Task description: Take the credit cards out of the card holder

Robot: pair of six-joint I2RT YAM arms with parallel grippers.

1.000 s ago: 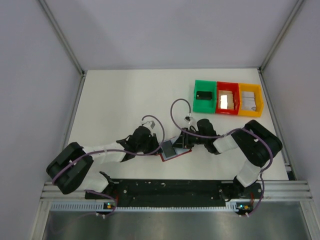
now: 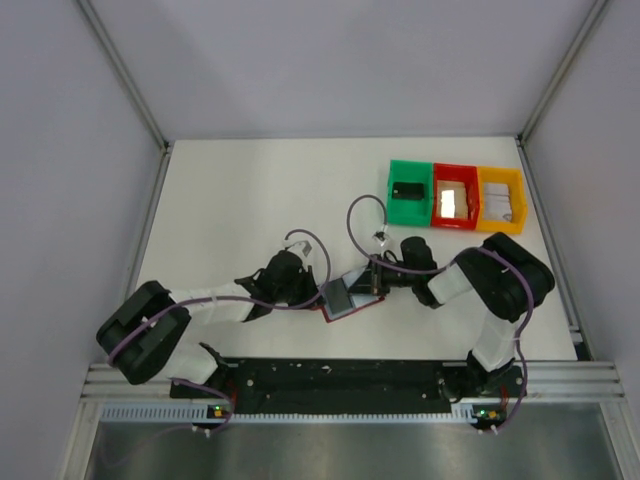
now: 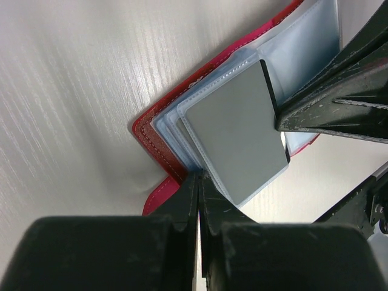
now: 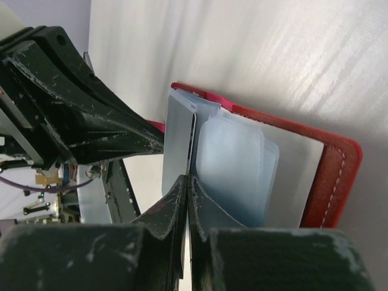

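Note:
The red card holder lies open on the table with clear sleeves and a grey card in it, also seen in the right wrist view as a grey panel point(image 4: 177, 139). My left gripper is shut at one end of the holder, its tips against the sleeves' edge. My right gripper is shut at the sleeves from the other side, its tips by the grey card's edge. Whether anything thin is between either pair of fingers is not visible.
Green point(image 2: 410, 215), red point(image 2: 456, 225) and yellow point(image 2: 515, 195) bins stand at the back right of the white table. The back left of the table point(image 2: 260, 190) is clear.
My right arm has shifted slightly, its wrist a little to the right in the top view. The left arm looks nearly still.

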